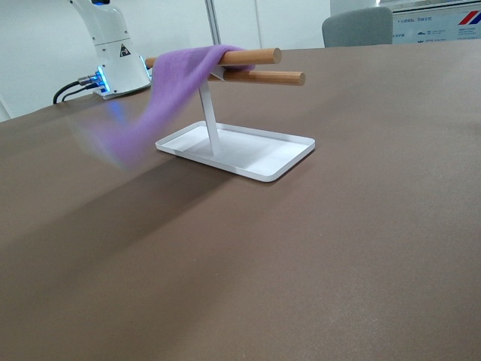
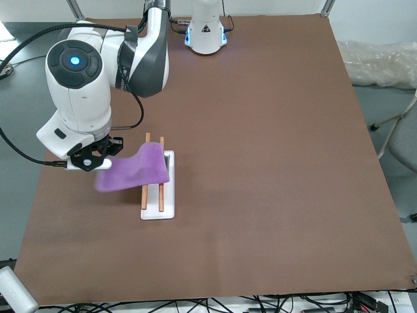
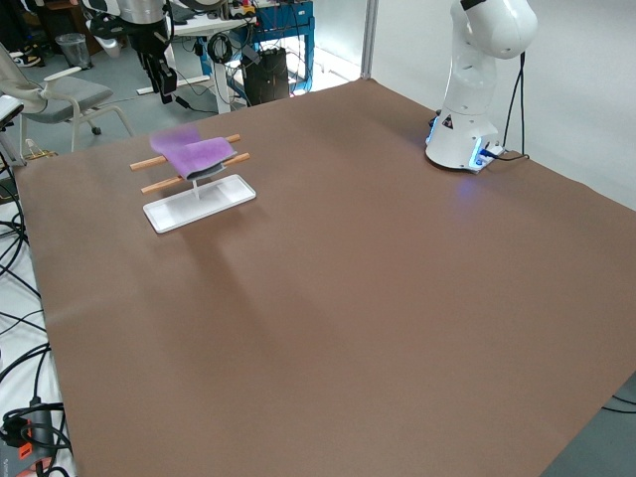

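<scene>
A purple cloth (image 2: 133, 168) drapes over two wooden bars (image 1: 267, 77) on a rack with a white tray base (image 3: 204, 202). In the top view the cloth (image 1: 176, 83) hangs down toward the left, its lower end blurred. My gripper (image 2: 98, 155) is above the table just left of the rack in the left view; whether its fingers are open or shut is hidden by the housing.
My own arm's white base (image 3: 462, 137) stands at the table's back edge. The brown table (image 2: 260, 169) is clear right of the rack. Cables run along the near edge outside it.
</scene>
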